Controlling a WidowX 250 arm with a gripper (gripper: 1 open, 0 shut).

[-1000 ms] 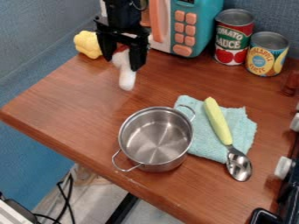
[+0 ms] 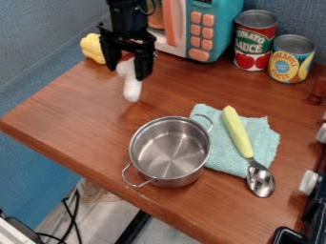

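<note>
The black robot gripper [image 2: 126,55] is at the top left of the table, over a white elongated object [image 2: 132,86] that stands or lies just below it. Whether its fingers grip that object or are open is unclear at this size. A yellow object [image 2: 93,48] lies behind it at the back left edge.
A steel pot [image 2: 170,150] is at the front middle, beside a light blue towel [image 2: 223,151] holding a spoon with a yellow handle [image 2: 261,181]. A teal toy microwave [image 2: 204,29], tomato sauce can [image 2: 254,40] and second can [image 2: 292,59] line the back. The left table area is otherwise clear.
The gripper has shifted left over the last second, and the white object appears a little further left too.
</note>
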